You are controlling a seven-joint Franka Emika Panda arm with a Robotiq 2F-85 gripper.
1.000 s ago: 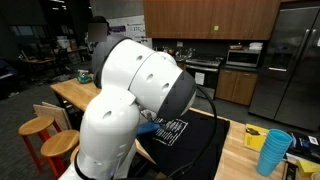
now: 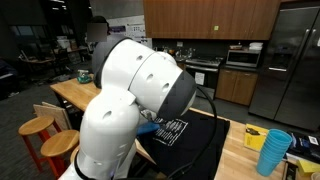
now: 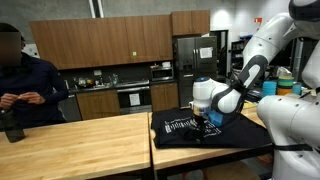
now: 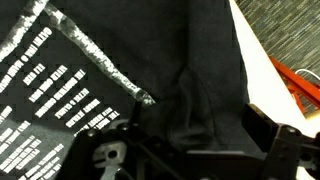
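A black cloth with white print [image 4: 60,95] is spread on the wooden table. In the wrist view a raised fold of it [image 4: 190,95] runs toward my gripper, whose fingers [image 4: 258,124] stand wide apart on either side of the fold. Nothing is clamped between them; whether they touch the cloth I cannot tell. From exterior view 2 the gripper [image 3: 200,123] appears low over the cloth [image 3: 172,126], partly hidden by the arm. The arm blocks it in exterior view 1, where the cloth [image 2: 200,140] lies right of the arm.
Blue cups [image 2: 273,152] stand on the right side of the table in exterior view 1, with a yellow item [image 2: 256,138] behind them. Bare tabletop [image 3: 80,150] extends left of the cloth in exterior view 2. Stools [image 2: 39,126] stand beside the table.
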